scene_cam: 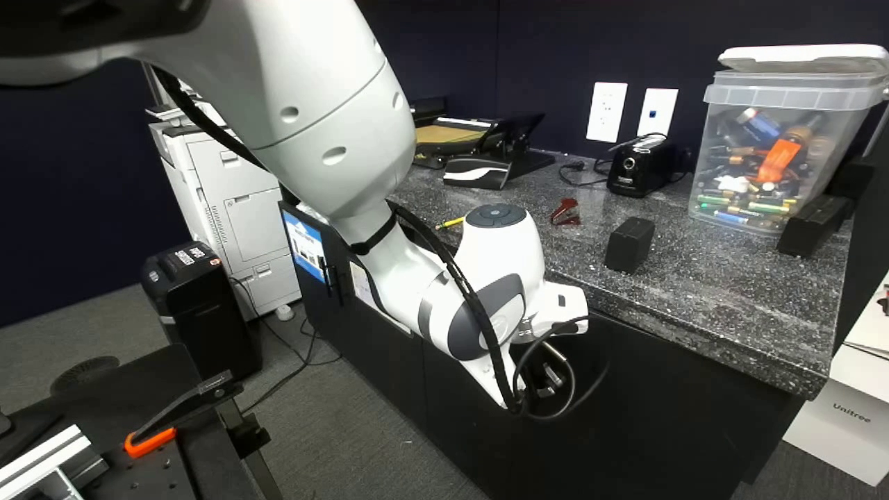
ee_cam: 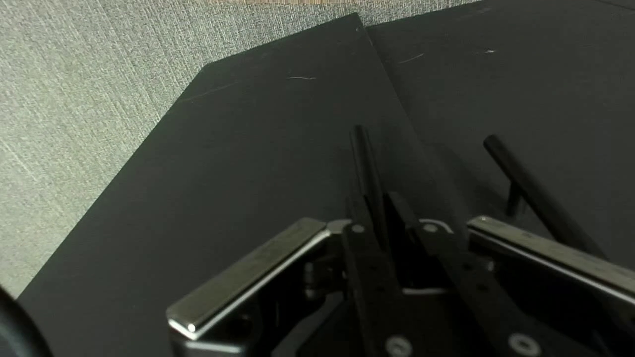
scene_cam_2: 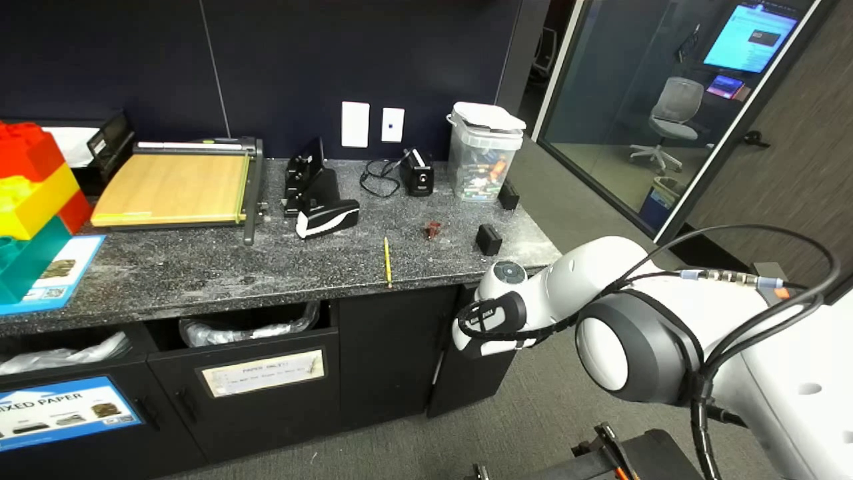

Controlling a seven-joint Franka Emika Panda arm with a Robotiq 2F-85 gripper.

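Observation:
In the wrist view my gripper is shut on a slim black bar handle (ee_cam: 364, 155), whose end sticks out past the fingertips. That handle is on a flat black cabinet door (ee_cam: 256, 148). Beside it, the neighbouring black door (ee_cam: 506, 77) bears a second bar handle (ee_cam: 536, 202), apart from the fingers. The edges of the two doors look slightly offset; how far either stands open I cannot tell. In exterior view 1 the arm's white wrist (scene_cam: 500, 258) hangs below the counter edge and hides most of the fingers.
Above the doors runs a speckled countertop (scene_cam: 733, 308). On it are a yellow pencil (scene_cam_2: 388, 263), a red staple remover (scene_cam_2: 432, 231), a small black block (scene_cam_2: 488, 240) and a clear bin of batteries (scene_cam_2: 483, 172). Bare carpet (scene_cam_2: 384, 448) lies in front of the cabinets.

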